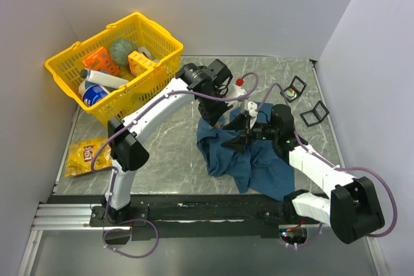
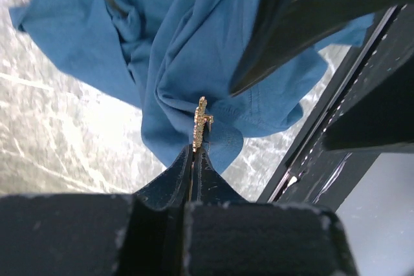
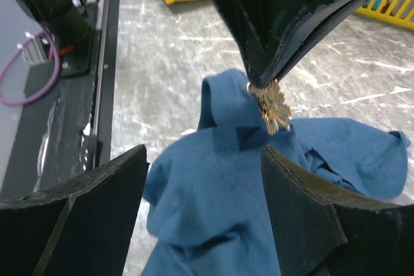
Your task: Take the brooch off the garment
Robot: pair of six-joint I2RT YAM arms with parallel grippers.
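A small gold, studded brooch (image 2: pixel 200 124) stands edge-on at the fingertips of my left gripper, which is shut on its lower end. From the right wrist view, the brooch (image 3: pixel 270 103) hangs under the left fingers (image 3: pixel 262 72), over the blue garment (image 3: pixel 213 172). Whether its pin still touches the cloth I cannot tell. The garment (image 1: pixel 268 166) lies crumpled on the table. My right gripper is open, its fingers spread with nothing between them, facing the brooch and cloth. Its dark fingers also show large at the right of the left wrist view.
A yellow basket (image 1: pixel 169 46) of mixed goods stands back left, with a yellow bag (image 1: pixel 81 158) in front of it. Two black frames (image 1: pixel 315 114) lie at the right. Bare table (image 1: pixel 171 169) shows left of the garment. The two grippers are close together.
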